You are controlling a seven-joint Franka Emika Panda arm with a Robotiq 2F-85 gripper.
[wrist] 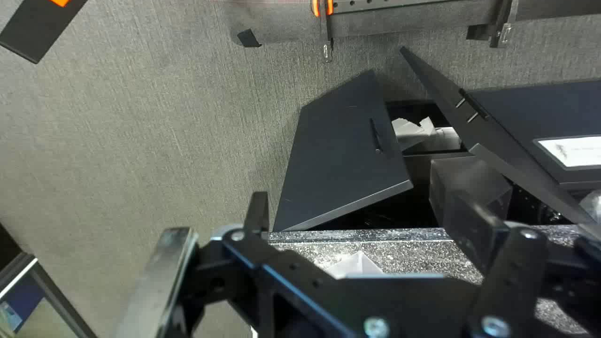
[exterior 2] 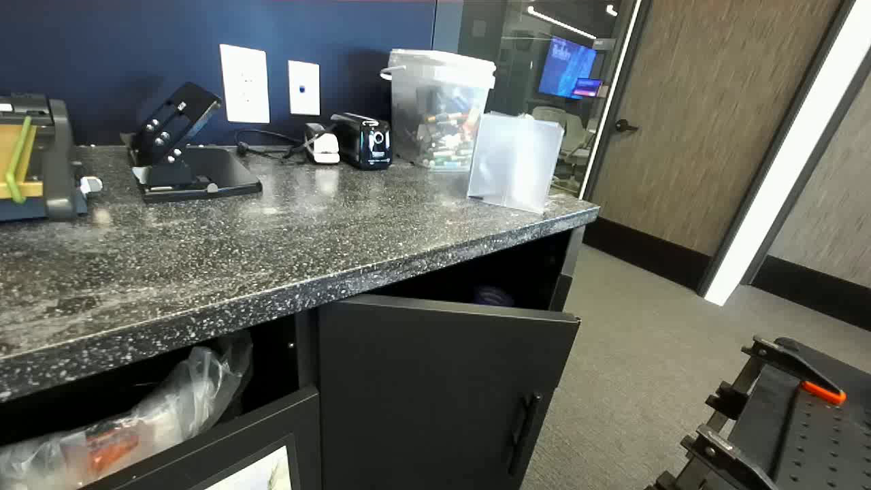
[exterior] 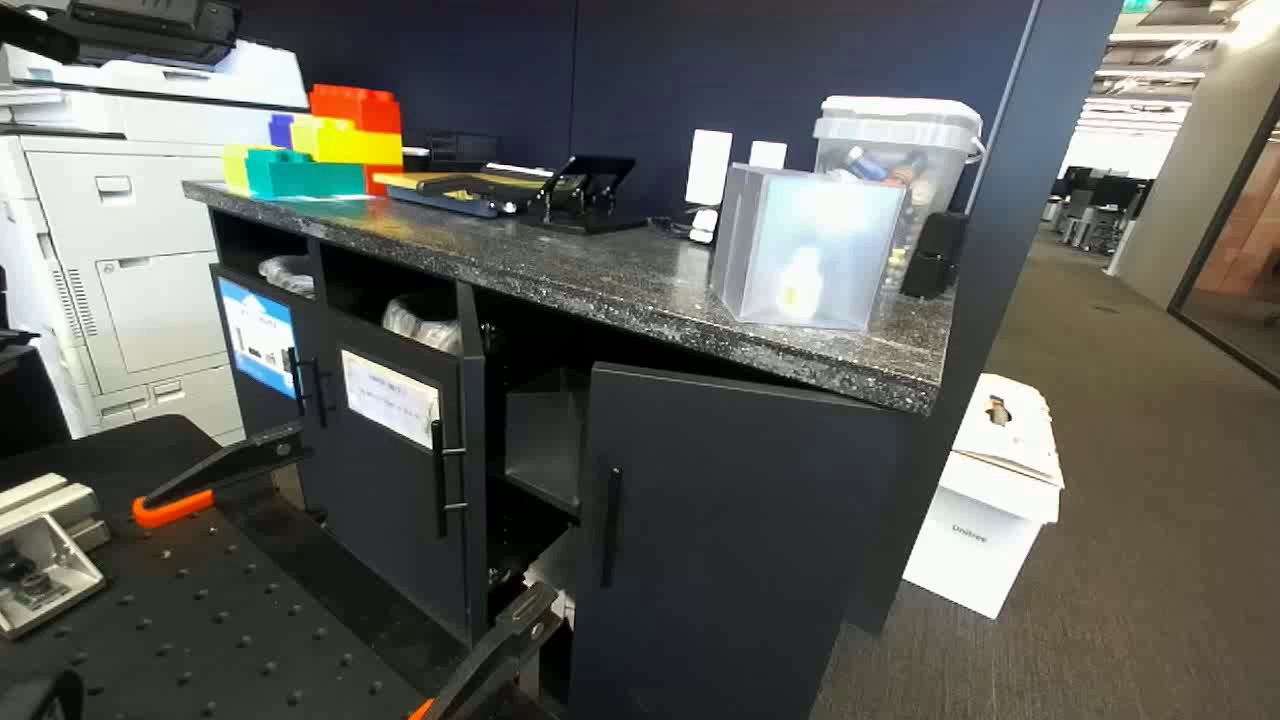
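Observation:
My gripper is open in the wrist view, its two fingers wide apart with nothing held between them. It hangs above the speckled countertop (wrist: 389, 253), looking down at the cabinet front. One cabinet door (exterior: 732, 540) stands ajar at the counter's right end, with a dark vertical handle. Left of it, another door (wrist: 450, 107) is swung outward. A translucent box (wrist: 470, 177) sits on a shelf behind the opening. On the counter stands another clear, frosted box (exterior 2: 514, 163); the wrist view shows only a pale piece of it, partly hidden by the gripper.
Behind the frosted box is a lidded tub of batteries (exterior 2: 445, 114). A hole punch (exterior 2: 188, 155), a paper cutter (exterior: 462, 192) and big toy blocks (exterior: 330, 144) occupy the counter. A perforated black platform (exterior: 216, 600) with clamps is near the cabinet. A white carton (exterior: 990, 492) stands on the floor.

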